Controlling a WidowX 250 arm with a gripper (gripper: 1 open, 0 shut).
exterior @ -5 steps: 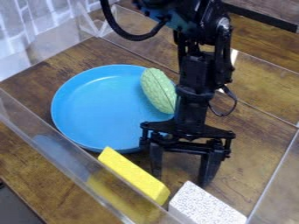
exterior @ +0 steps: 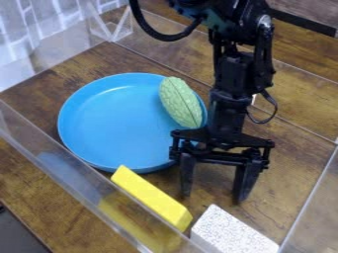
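Note:
My black gripper [exterior: 214, 176] hangs low over the wooden surface, right of centre, its two fingers apart with nothing seen between them. It is just right of a blue plate [exterior: 103, 125], on which a pale green corn-like vegetable [exterior: 180, 101] lies near the right rim, behind the gripper's left side.
A yellow block [exterior: 150, 198] and a white speckled block [exterior: 232, 239] lie at the front below the gripper. Clear transparent walls edge the area at left, front and right. Bare wood [exterior: 291, 148] is free to the right.
The gripper has shifted slightly up and to the right. The plate, vegetable and blocks look unchanged.

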